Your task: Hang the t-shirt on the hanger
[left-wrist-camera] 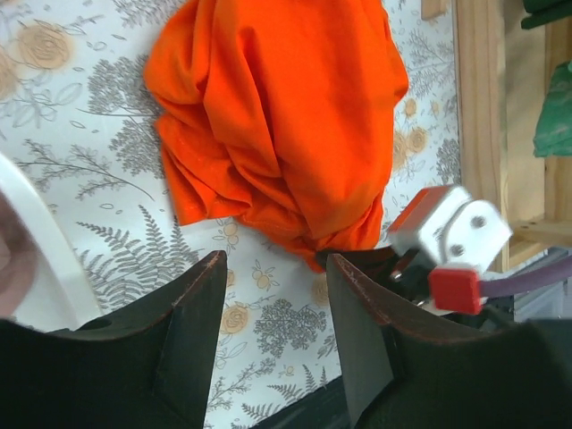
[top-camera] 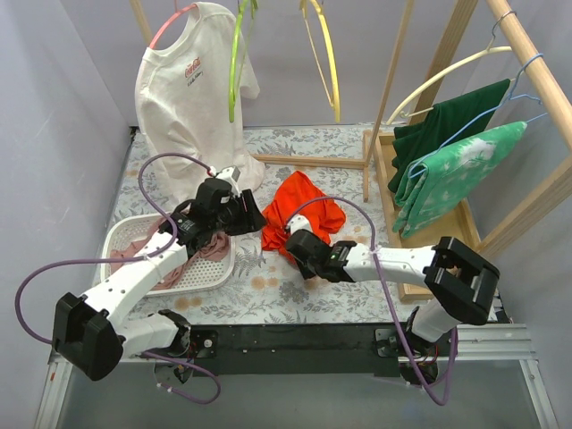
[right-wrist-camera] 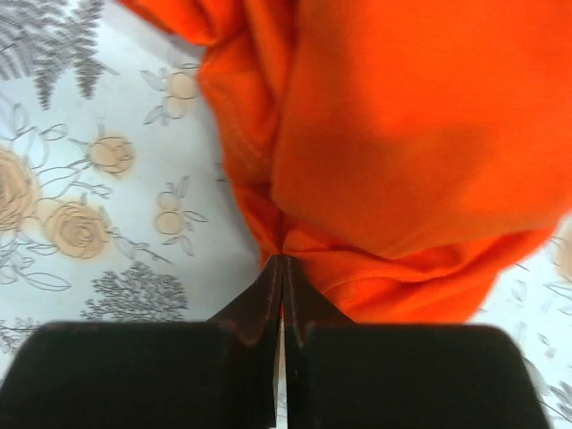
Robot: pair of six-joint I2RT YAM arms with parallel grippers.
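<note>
The orange t-shirt (top-camera: 299, 210) lies crumpled on the patterned table, its near end under my right gripper (top-camera: 306, 271). In the right wrist view my right gripper is shut, fingertips against the shirt's near edge; whether a fold is pinched cannot be told. My left gripper stands part open above the table near the shirt's left side, with nothing between its fingers. Overhead hang a green hanger (top-camera: 236, 63) and a yellow hanger (top-camera: 329, 63), both empty.
A white basket (top-camera: 114, 241) holding pinkish cloth stands under the left arm. A white t-shirt (top-camera: 197, 98) hangs behind. On the right, green garments (top-camera: 460, 170) hang over a wooden tray (top-camera: 465, 234). A wooden bar (top-camera: 308, 162) crosses behind the orange shirt.
</note>
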